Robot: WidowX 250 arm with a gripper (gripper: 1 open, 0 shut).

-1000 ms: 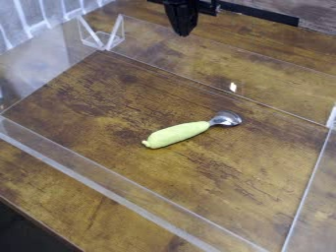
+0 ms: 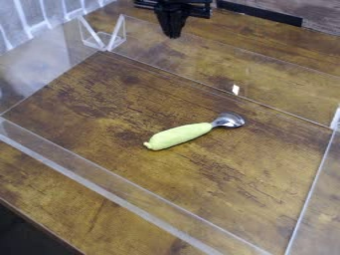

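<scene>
A spoon with a pale yellow-green, corn-like handle (image 2: 177, 135) and a metal bowl lies on the wooden surface inside a clear-walled enclosure. The dark gripper (image 2: 172, 22) is at the top edge of the camera view, above and behind the spoon and well apart from it. It is small and partly out of frame, so the state of its fingers is hard to make out.
Clear plastic walls (image 2: 80, 169) border the wooden floor (image 2: 106, 100) on the sides. A white slatted railing stands at the back left, and a dark strip runs along the back right. The floor around the spoon is clear.
The gripper has shifted slightly at the top edge of the view. The spoon has not moved.
</scene>
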